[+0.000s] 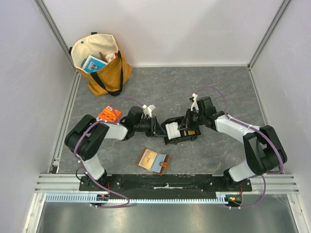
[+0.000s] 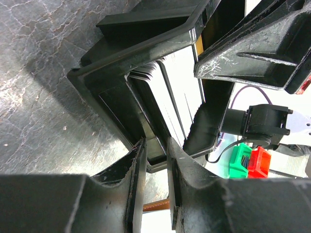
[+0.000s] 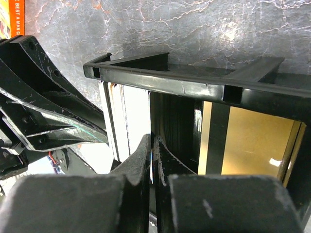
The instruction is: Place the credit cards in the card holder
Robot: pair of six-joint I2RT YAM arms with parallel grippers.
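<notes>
A black open box [image 1: 182, 139] stands mid-table between my two arms. White cards [image 1: 172, 130] stand in it on the left, and gold cards [image 3: 255, 138] to the right, with an empty dark slot [image 3: 175, 126] between. Open, with a small gap between its fingertips, my left gripper is at the box's left end. My right gripper points into the box at the right edge of the white cards; its fingertips are nearly together, and whether a card is pinched there is unclear. In front lies a brown-edged card wallet [image 1: 163, 164] with a pale yellow card.
A mustard bag [image 1: 112, 63] holding several items stands at the back left. An orange printed item [image 1: 110, 114] lies beneath the left arm. Grey table is clear behind the box and to the front right.
</notes>
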